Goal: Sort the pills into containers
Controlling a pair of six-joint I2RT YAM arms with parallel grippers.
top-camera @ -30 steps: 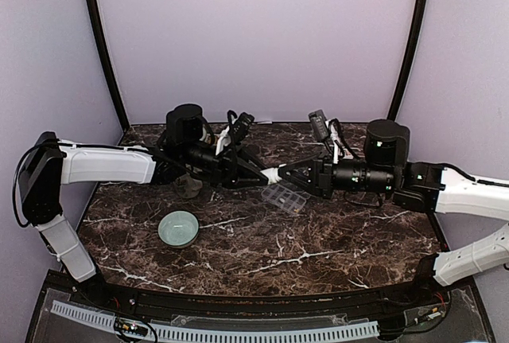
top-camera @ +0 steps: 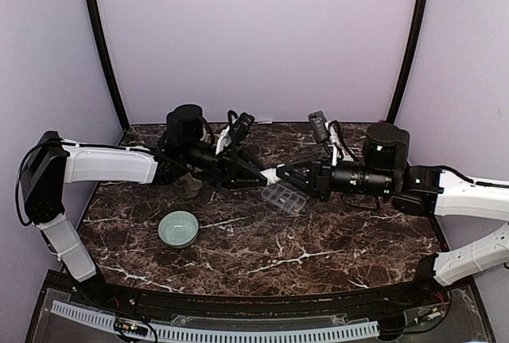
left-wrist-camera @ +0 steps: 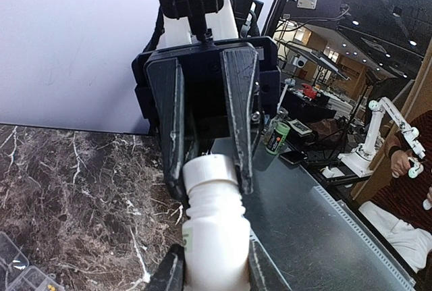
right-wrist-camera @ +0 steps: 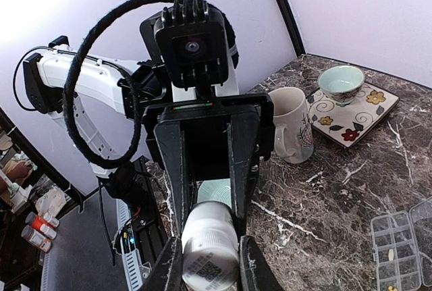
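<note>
A white pill bottle (left-wrist-camera: 216, 247) is held in the air between my two grippers, roughly level. My left gripper (top-camera: 262, 177) is shut on its body. The ribbed white cap (left-wrist-camera: 210, 169) points towards my right gripper (top-camera: 284, 173), which is shut around that end. In the right wrist view, faint print shows on the cap's flat face (right-wrist-camera: 210, 272). Below and just in front of the grippers, in the top view, lies a clear compartment box (top-camera: 285, 198). A few small yellowish pills (right-wrist-camera: 391, 255) are in its cells. Whether the cap sits loose or tight cannot be seen.
A pale green bowl (top-camera: 178, 230) stands front left. In the right wrist view, a patterned mug (right-wrist-camera: 292, 123) is beside a flowered tile (right-wrist-camera: 358, 112) with a small bowl (right-wrist-camera: 341, 80) on it. The marble table's front middle and right are bare.
</note>
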